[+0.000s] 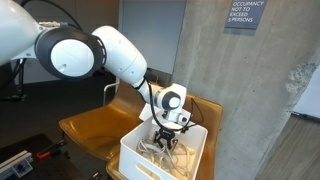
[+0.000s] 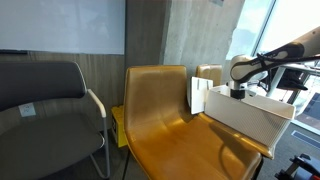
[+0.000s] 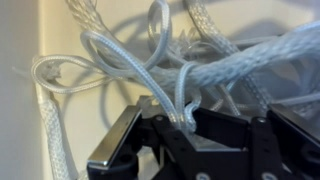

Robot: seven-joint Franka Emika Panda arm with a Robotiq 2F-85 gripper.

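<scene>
White cords [image 3: 250,65], some thick and braided and some thin, lie tangled in a white box [image 1: 201,150]. In exterior view 1, my gripper [image 1: 166,137] reaches down into this box, over the pale tangle. Close up in the wrist view, the gripper is shut, and thin white strands [image 3: 181,95] run down to where its fingertips meet, pinched there. Loops of thin cord spread above and left of the fingers. Part of the tangle is hidden behind the gripper.
Box walls [image 3: 20,110] stand close around the gripper. Orange-brown chairs [image 2: 180,120] are beside the box, and a grey wall [image 1: 240,70] rises behind it. A dark chair [image 2: 50,110] stands farther left in exterior view 2.
</scene>
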